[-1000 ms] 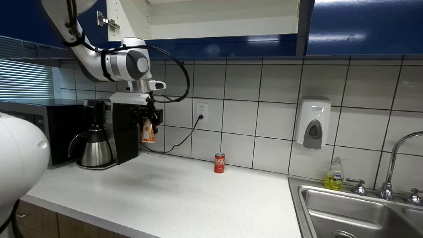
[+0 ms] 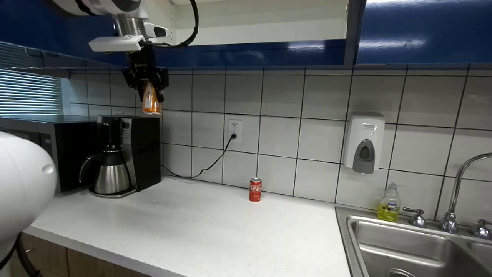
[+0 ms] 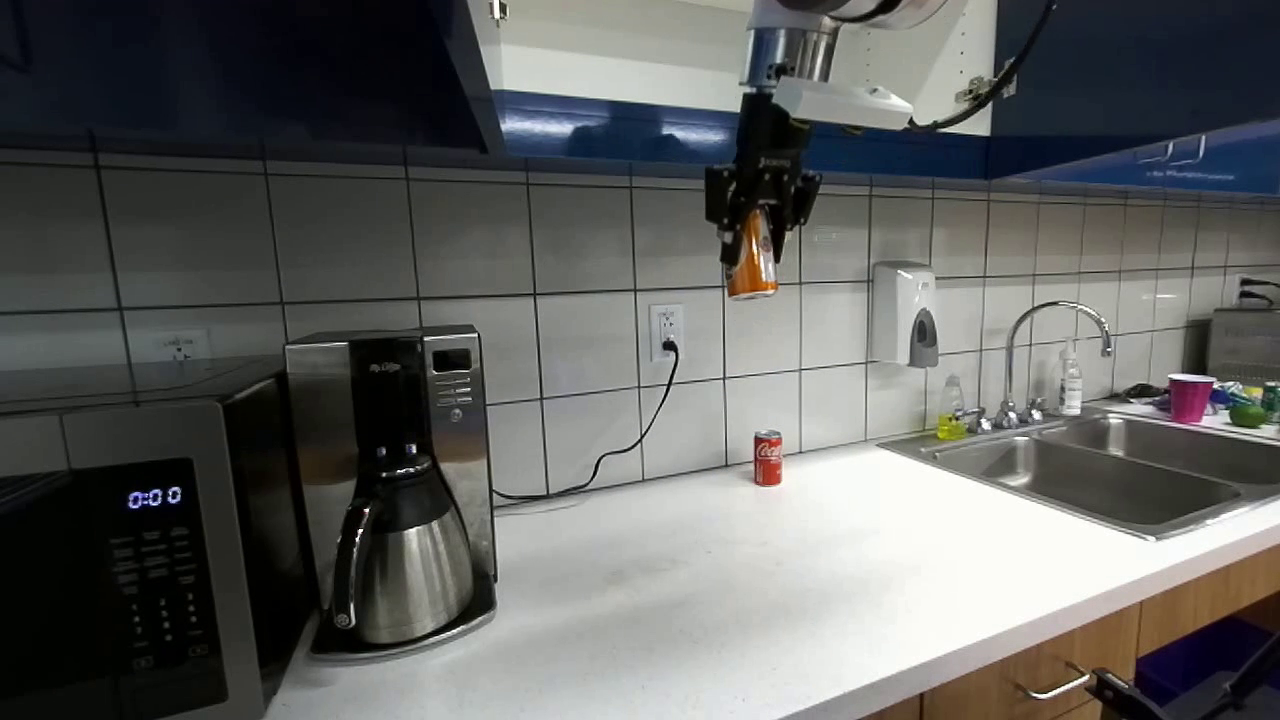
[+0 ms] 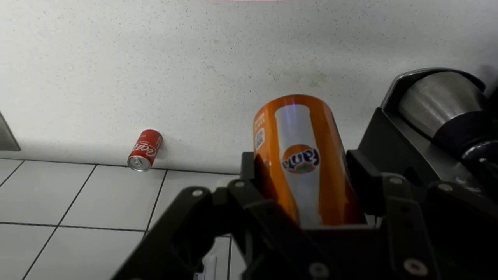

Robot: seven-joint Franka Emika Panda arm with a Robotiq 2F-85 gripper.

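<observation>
An orange Fanta can is held between the fingers of my gripper, which is shut on it. In the second exterior view the can hangs slightly tilted, its lower end sticking out below the gripper, well above the counter. A red Coca-Cola can stands upright on the white counter, close to the tiled wall. Seen from the wrist, that red can is off to the left, clear of my fingers.
Above the counter, an open cabinet with a blue lower edge is near my arm. A coffee maker and microwave stand at the left. The sink is at the right. Mid-counter is bare.
My gripper has risen and shifted left in exterior view 1, carrying the orange can up to just below the cabinet's lower edge. The red can has stayed put.
</observation>
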